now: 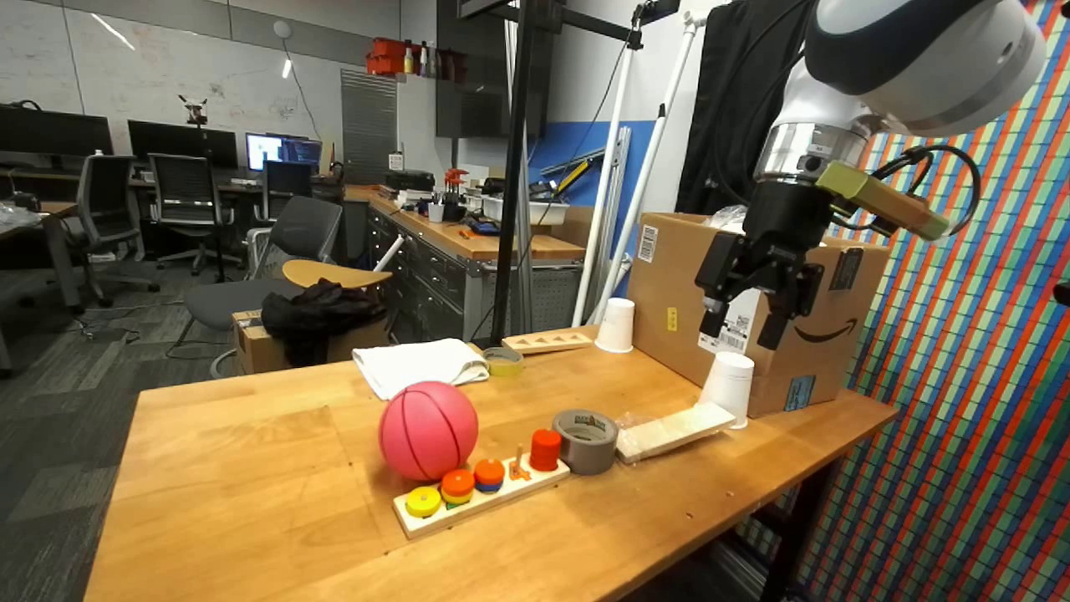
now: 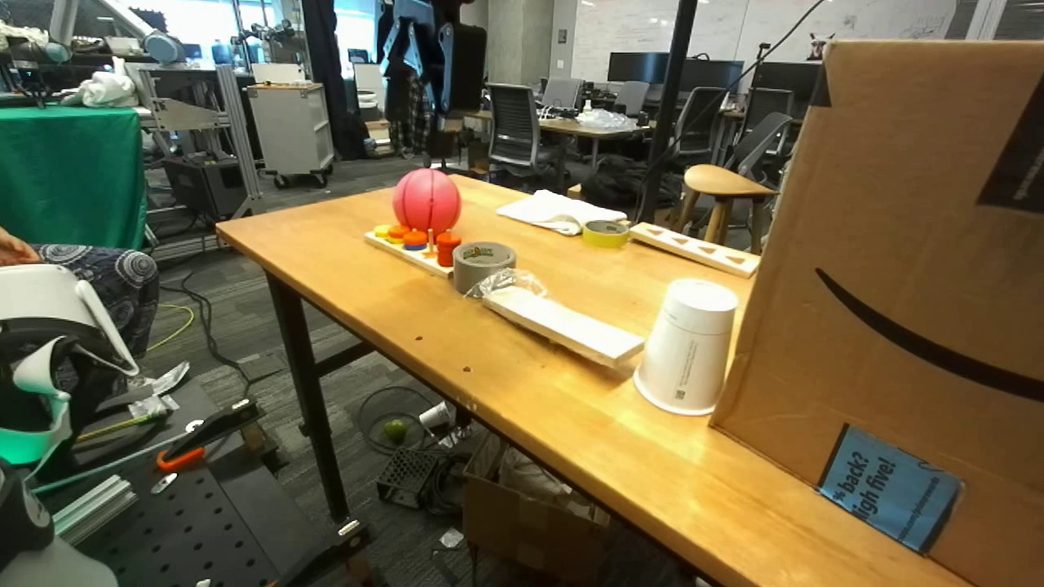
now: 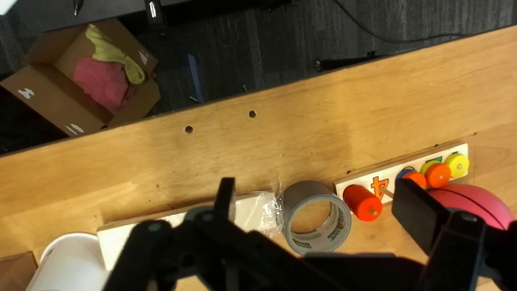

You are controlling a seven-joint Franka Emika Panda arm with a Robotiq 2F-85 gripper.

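Note:
High over the right part of the wooden table, my gripper [image 1: 743, 327] points downward with its fingers wide apart and nothing between them. In the wrist view its dark fingers [image 3: 225, 196] frame a grey tape roll [image 3: 310, 190], which lies well below on the table. Right of that roll is a wooden counting board [image 3: 355, 181] carrying red, orange, blue and yellow rings. A pink ball [image 1: 428, 431] rests just behind this board. Left of the roll, a pale wooden block [image 2: 563, 324] with clear plastic at one end lies close to an upside-down white cup [image 2: 686, 344].
A large cardboard box [image 1: 657, 291] fills the table's right end, with another white cup [image 1: 616, 326] beside it. Towards the back lie a white cloth [image 1: 421, 365], a yellow-green tape roll [image 2: 604, 234] and a board with triangular holes [image 2: 695, 249]. The table's front strip is clear.

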